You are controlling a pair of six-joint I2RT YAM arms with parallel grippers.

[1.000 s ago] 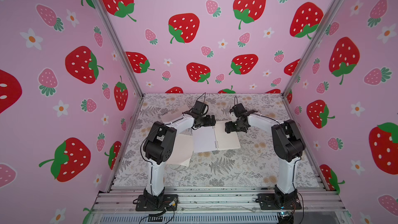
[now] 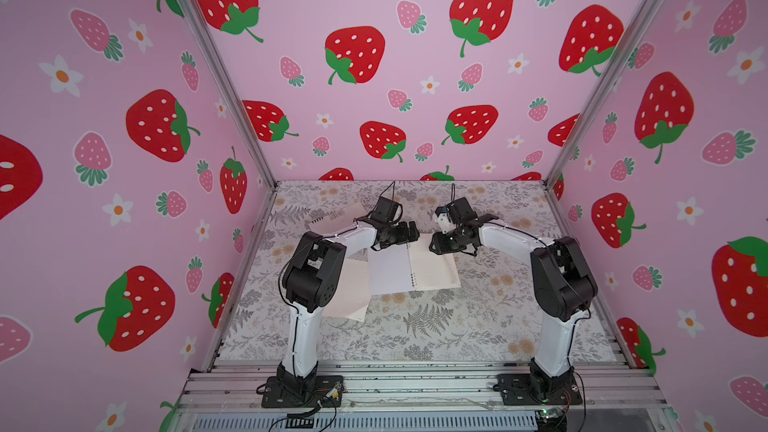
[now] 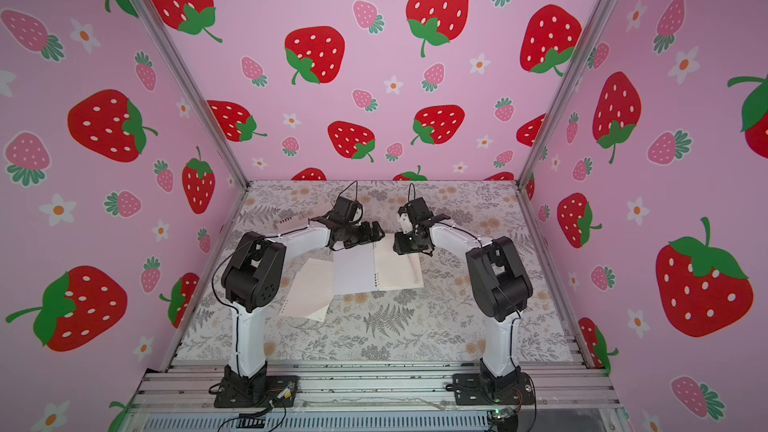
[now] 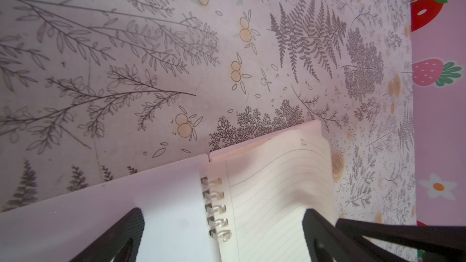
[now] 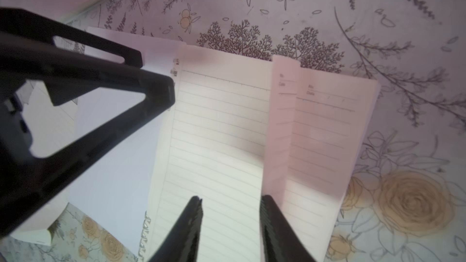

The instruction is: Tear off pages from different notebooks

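Note:
An open spiral notebook (image 2: 433, 272) lies mid-table, its lined page on the right and a plain white side (image 2: 389, 276) on the left. In the left wrist view my left gripper is open, with fingers standing either side of the metal spiral (image 4: 217, 208). My right gripper is part open above the lined page (image 5: 213, 131). One of its fingertips (image 5: 265, 206) is beside a raised, curled fold (image 5: 281, 111) running down the paper. Whether that finger touches the fold, I cannot tell.
A pale pad or notebook (image 3: 309, 292) lies left of the open one, partly under my left arm in the top left view. Another spiral notebook (image 2: 326, 222) sits at the back left. Patterned table (image 2: 500, 296) is clear to the right and in front.
My right gripper has moved slightly left over the page. The left one has shifted a little right. The notebook has slid slightly left.

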